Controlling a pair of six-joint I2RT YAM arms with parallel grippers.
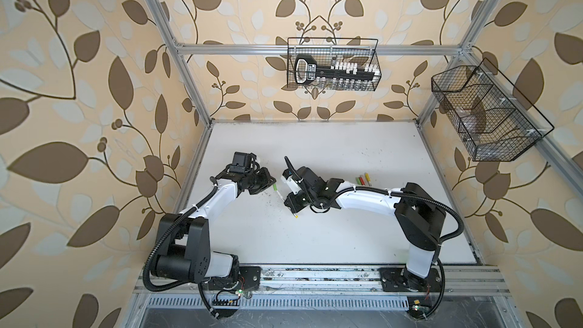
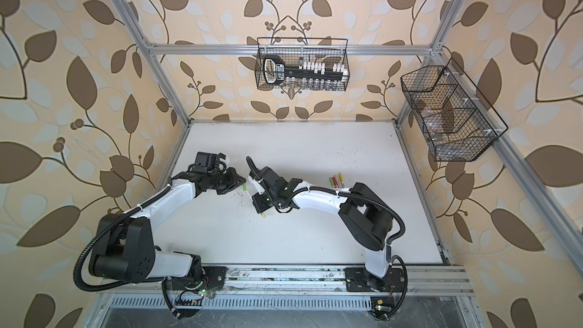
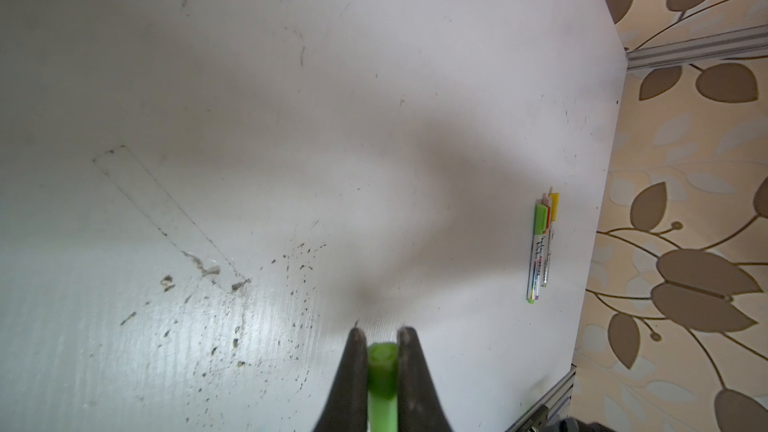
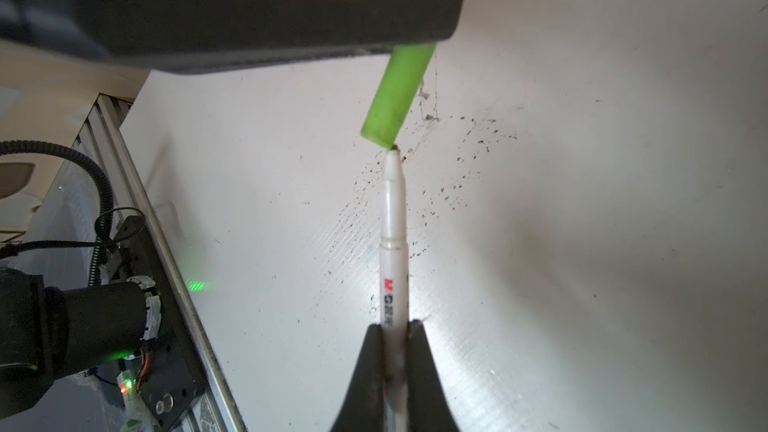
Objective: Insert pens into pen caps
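Observation:
My left gripper is shut on a bright green pen cap [image 3: 382, 372], gripped between its fingertips. In the right wrist view the cap [image 4: 397, 96] hangs tilted below a dark finger [image 4: 352, 25] of the left gripper, its free end facing the pen. My right gripper is shut on a slim white pen [image 4: 393, 272] with red and dark lettering. The pen's tip is right at the cap's lower rim; whether they touch cannot be told. Cap and pen lean at different angles. A yellow end [image 1: 296, 216] of the pen shows beyond the right gripper.
Several other pens [image 3: 538, 252] with green, red and yellow ends lie together on the right part of the white table [image 1: 315, 139]. Wire baskets [image 1: 332, 66] hang at the back and right. Open table surrounds both grippers.

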